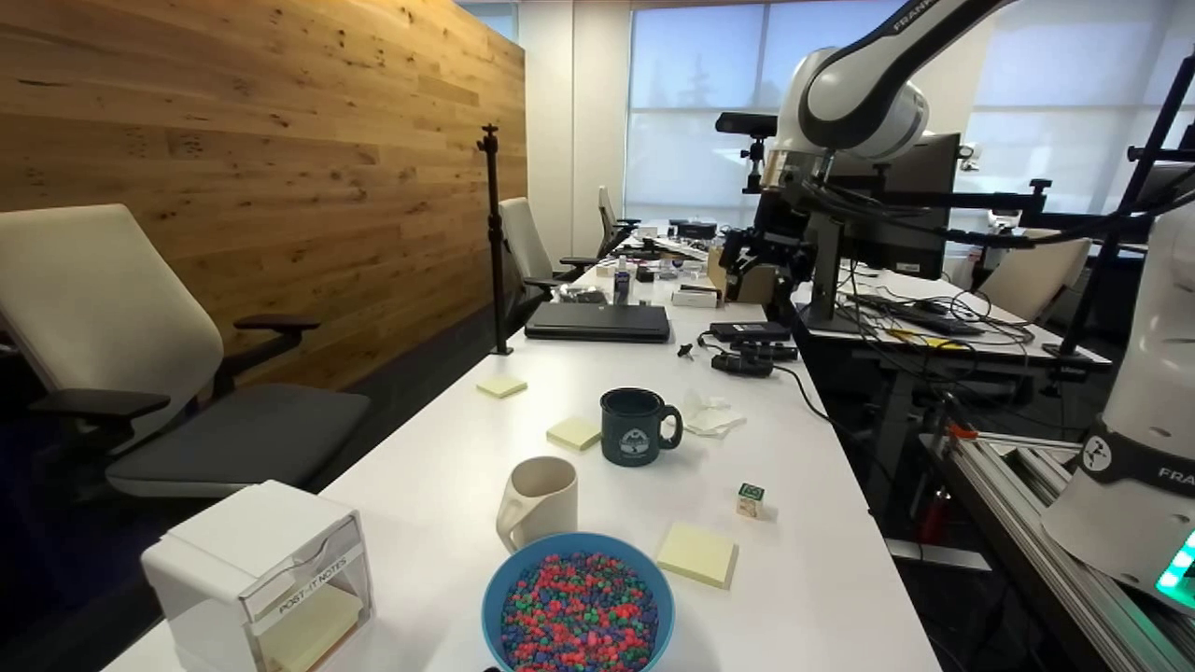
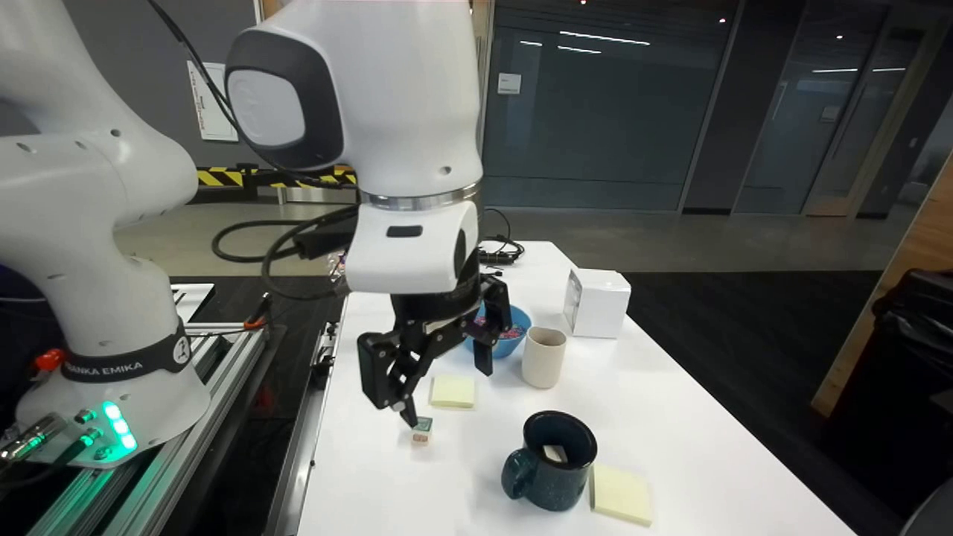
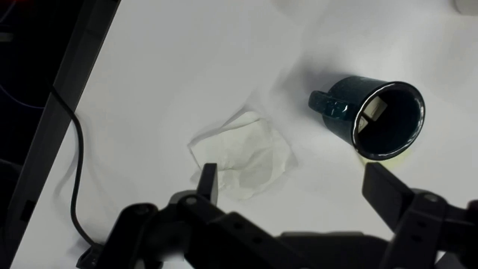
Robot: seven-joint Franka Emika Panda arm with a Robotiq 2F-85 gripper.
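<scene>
My gripper is open, its fingers wide apart with nothing between them, and hangs above the table in both exterior views. Below it in the wrist view lies a crumpled white tissue [image 3: 244, 152], flat on the tabletop. To the right of the tissue stands a dark green mug [image 3: 345, 105], upright, with small pale blocks [image 3: 374, 108] inside. A small letter block [image 1: 751, 499] sits alone near the table's edge. The cream mug [image 1: 541, 500] stands beside a blue bowl [image 1: 492, 610] filled with coloured beads.
Yellow note pads [image 1: 696, 553] lie about the table. A white Post-it dispenser [image 1: 235, 560] stands at one end; a black laptop [image 1: 597, 323] and cabled devices [image 1: 748, 349] lie beyond the mugs. A black cable [image 3: 80, 170] crosses the table's edge.
</scene>
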